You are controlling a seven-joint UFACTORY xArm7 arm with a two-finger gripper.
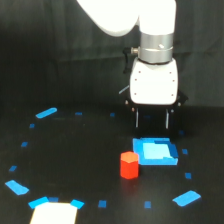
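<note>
My gripper (153, 120) hangs pointing down at the right of the camera view, just above and behind the blue tray (138, 146). Its two thin fingers stand apart, and nothing shows between them. A pale, whitish patch (156, 151) fills part of the tray; whether it is a separate object or the tray's floor, I cannot tell. In front of the tray's left side stands a red block (129, 165) with a six-sided outline, apart from the fingers.
On the black table lie several small blue squares and larger blue pieces, such as one at the right front (187, 198) and one at the left (17, 187). A pale block (54, 213) is cut off by the bottom edge. Much of the left side is clear.
</note>
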